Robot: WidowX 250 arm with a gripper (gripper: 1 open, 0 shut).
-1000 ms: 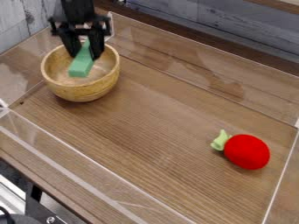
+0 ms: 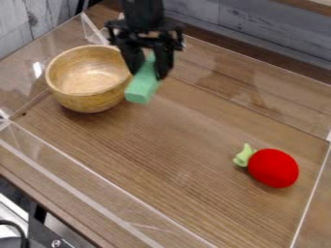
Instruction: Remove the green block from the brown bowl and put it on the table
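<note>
The green block (image 2: 142, 84) hangs just right of the brown bowl (image 2: 79, 101), its upper end between the fingers of my black gripper (image 2: 149, 62). My gripper is shut on it, with the block pointing downward at a slight tilt. In the picture the block's left side comes close to the bowl's right rim. How high it hangs above the table cannot be judged exactly. The bowl looks empty, with its inside wall showing.
A red tomato-like toy (image 2: 273, 168) with a pale green stem lies at the right of the wooden table (image 2: 168, 160). Bare tabletop spreads between the bowl and the toy. Walls border the table's back.
The block has moved right and toward the camera with my gripper, past the bowl's rim. The bowl and the red toy have stayed in place.
</note>
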